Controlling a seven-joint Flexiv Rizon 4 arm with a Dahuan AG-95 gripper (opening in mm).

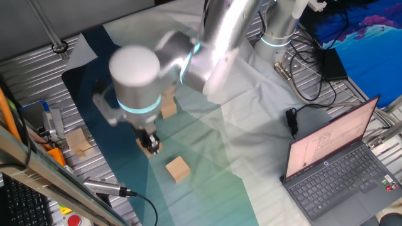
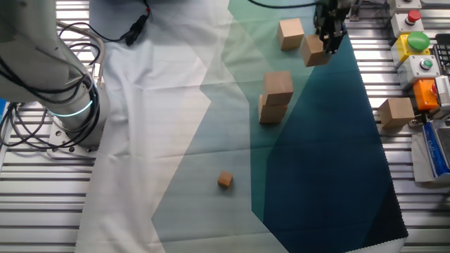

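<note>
A wooden cube rests on the green part of the cloth, and in the second exterior view the same cube is near the top. Close beside it is another wooden cube, mostly covered by my gripper in the first view. The dark fingers overlap this cube's right edge in the second view; whether they grip it cannot be made out. Two cubes stand one on the other, the upper cube over the lower cube. A much smaller cube lies alone on the cloth.
Off the cloth, a wooden block sits on the metal slats near the button boxes. An open laptop occupies the right side of the first view. Wide stretches of cloth are bare.
</note>
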